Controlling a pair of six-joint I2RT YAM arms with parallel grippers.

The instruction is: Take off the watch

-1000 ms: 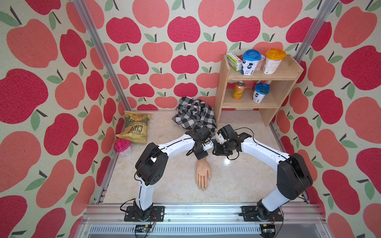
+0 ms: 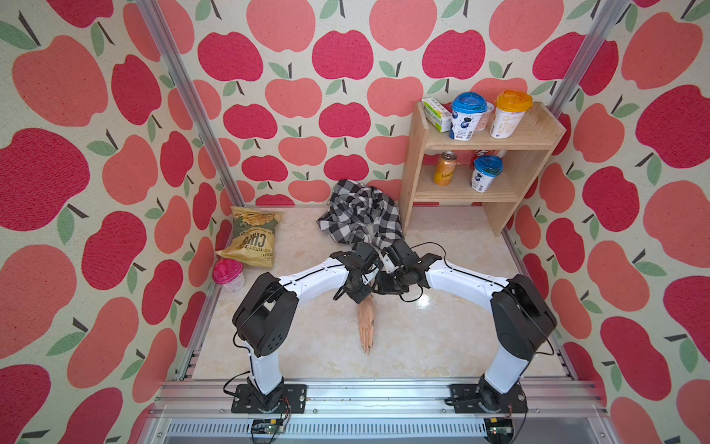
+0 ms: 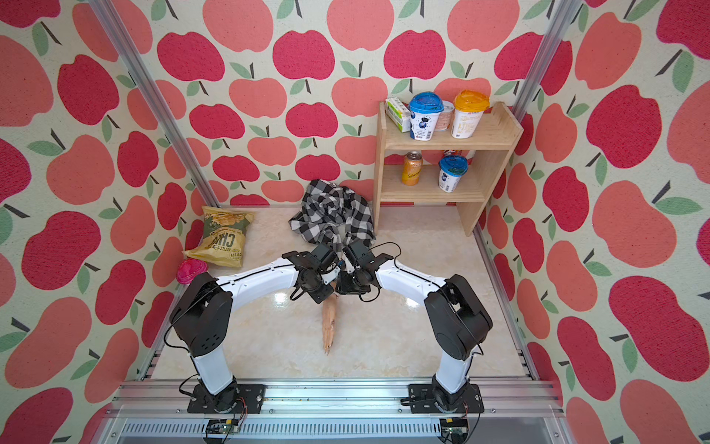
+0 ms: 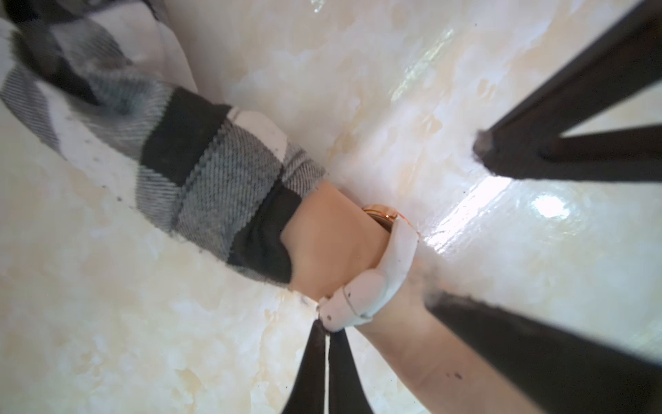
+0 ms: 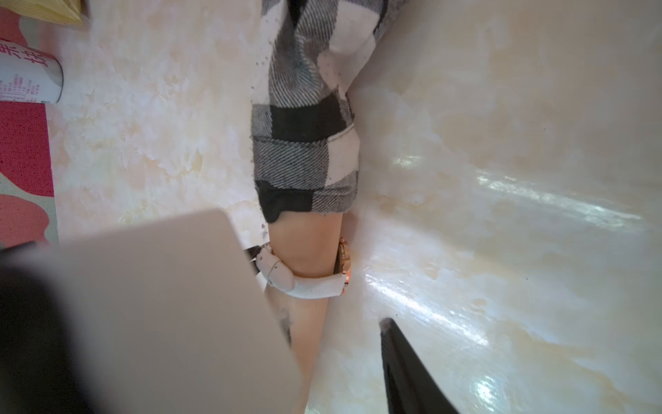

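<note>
The watch has a white strap (image 4: 362, 298) and a rose-gold case (image 4: 380, 214). It encircles the wrist of the model hand (image 2: 366, 325), just below the plaid sleeve, with the case at the wrist's side. At the strap's free end, my left gripper is shut, its tips pinching that thin end. Beyond the wrist, my right gripper stands open, its fingers spread and nothing between them; one finger (image 5: 407, 369) shows beside the forearm in the right wrist view. The left arm's pale body hides the other. The hand lies rolled on its side.
The plaid sleeve (image 2: 362, 214) lies bunched at the back. A chip bag (image 2: 253, 236) and a pink-lidded cup (image 2: 228, 273) are at the left. At the back right stands a wooden shelf (image 2: 484, 196) with cups and cans. The front table is clear on both sides.
Both grippers have shifted left, the right one following the left. The hand has moved left too and rolled from lying flat onto its side.
</note>
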